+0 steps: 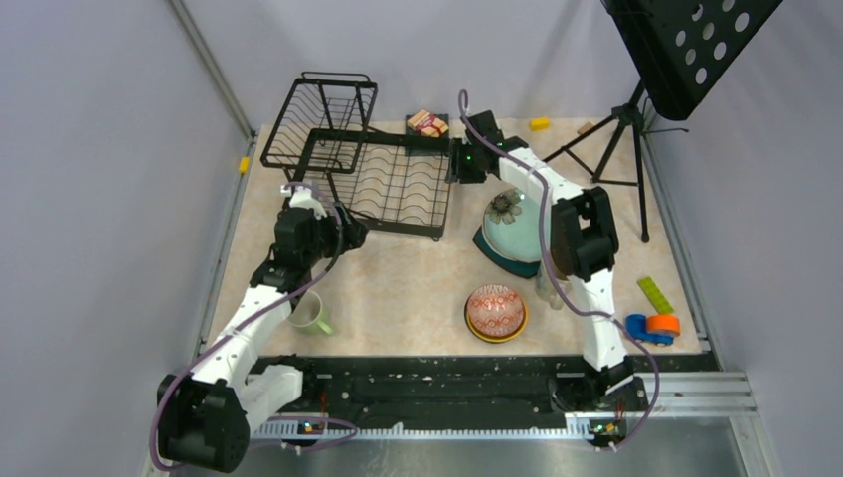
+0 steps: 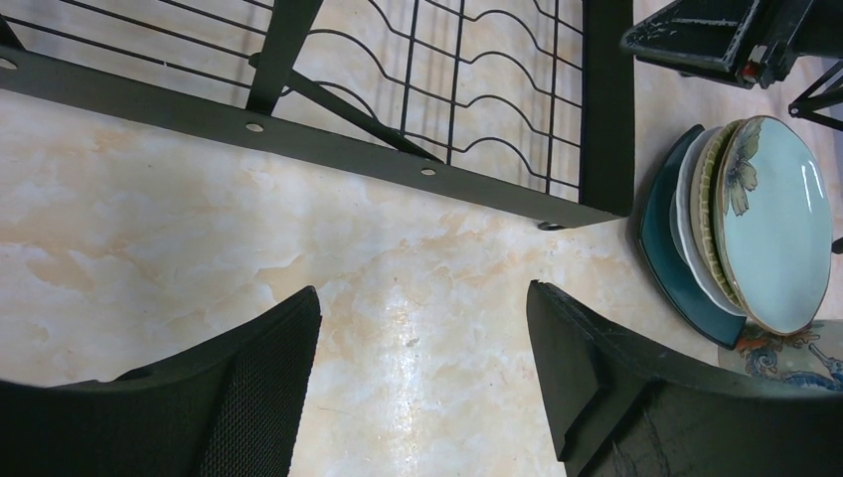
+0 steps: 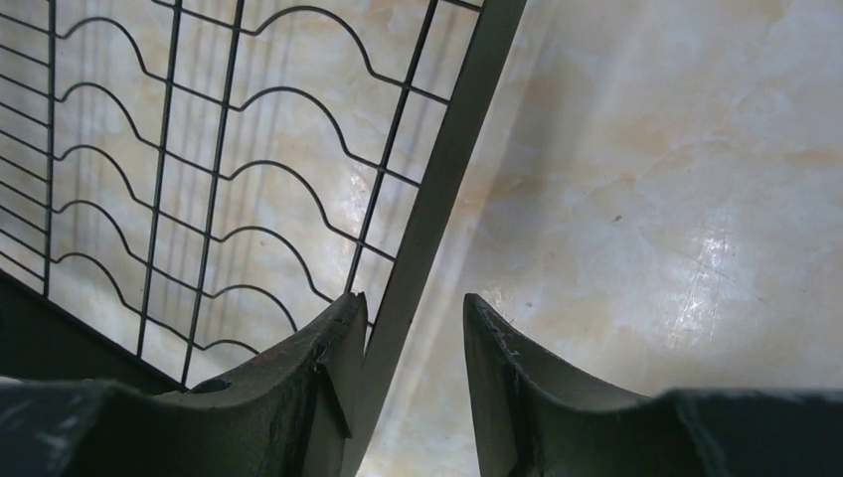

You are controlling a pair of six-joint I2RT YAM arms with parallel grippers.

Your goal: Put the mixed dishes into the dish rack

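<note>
The black dish rack [image 1: 437,233] stands at the back centre-left. My left gripper is open and empty over bare table in front of the rack. My right gripper is open at the rack's right rail, nothing seen gripped. A plate stack [image 1: 517,229] with a flowered pale blue plate on top lies right of the rack. An orange-patterned bowl [image 1: 494,308] sits on a yellow-rimmed dish at front centre. A green mug [image 1: 308,314] is at front left, partly behind my left arm. A larger patterned mug [image 2: 785,363] is mostly hidden under my right arm in the top view.
A black stand [image 1: 636,179] rises at the back right. A box of blocks [image 1: 427,124] sits behind the rack, and toys [image 1: 661,326] lie at front right. The front centre-left table [image 1: 388,288] is clear.
</note>
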